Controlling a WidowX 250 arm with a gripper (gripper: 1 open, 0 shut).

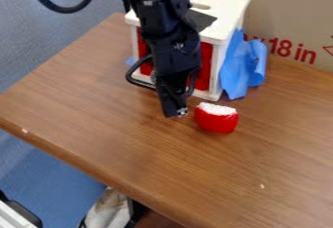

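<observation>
A black robot arm hangs from the top of the camera view, with its gripper (174,105) low over the wooden table, just left of a small red object with a white top (216,121). I cannot tell whether the gripper is open or shut. Behind the arm stands a white box with red panels (227,8), partly hidden by it, with a dark patch on its top.
A crumpled blue cloth (242,68) lies right of the white box. A cardboard box (293,18) stands at the back right. The front and left of the wooden table (156,164) are clear, and its edge runs diagonally at lower left.
</observation>
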